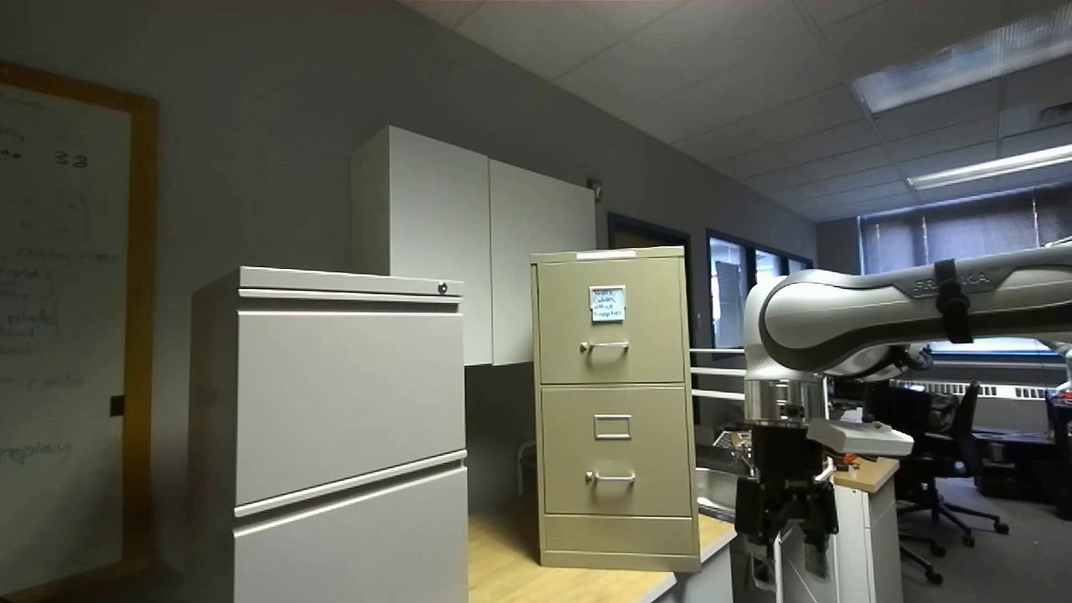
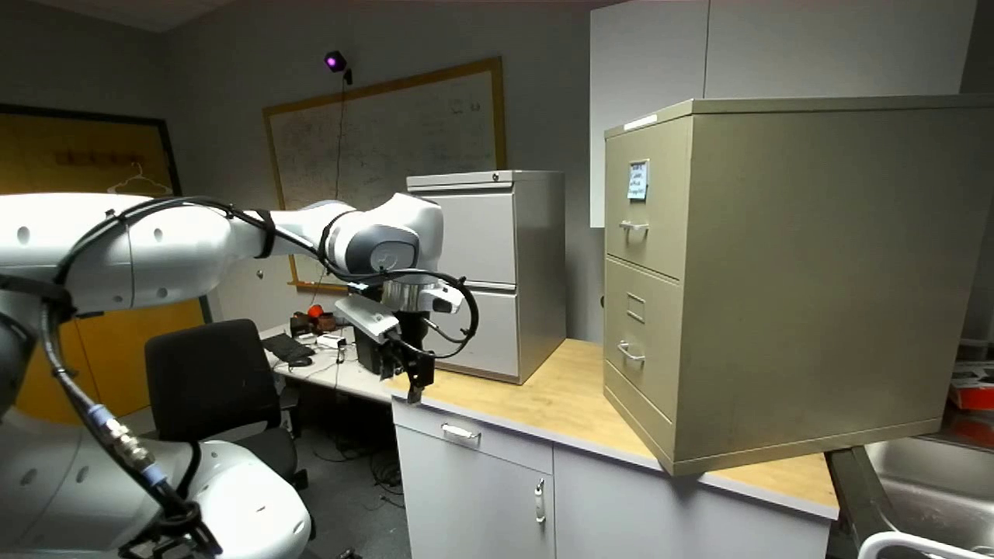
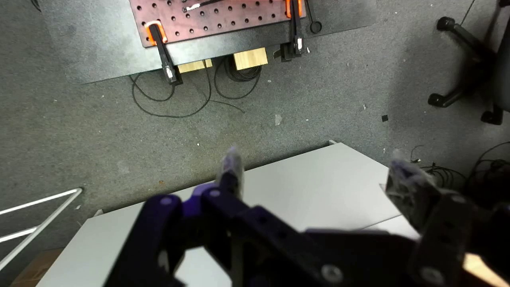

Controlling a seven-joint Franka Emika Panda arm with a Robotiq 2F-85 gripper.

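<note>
My gripper (image 1: 791,574) points straight down in exterior view 1, open, with nothing between its fingers. The wrist view shows its fingertips (image 3: 232,165) spread wide over pale cabinet fronts and bare floor. A beige two-drawer filing cabinet (image 1: 618,452) stands on the wooden counter, left of the gripper in exterior view 1 and apart from it. Both its drawers are closed, and a handwritten label (image 2: 638,181) marks the upper one. The grey filing cabinet (image 2: 475,242) is behind the gripper in exterior view 2, its drawers closed too.
The wooden counter (image 2: 568,396) has free room between the two filing cabinets. Below it are a drawer and doors with handles (image 2: 460,432). A metal sink (image 2: 932,489) lies right of the beige cabinet. In the wrist view a red perforated board (image 3: 210,21) is clamped to a table.
</note>
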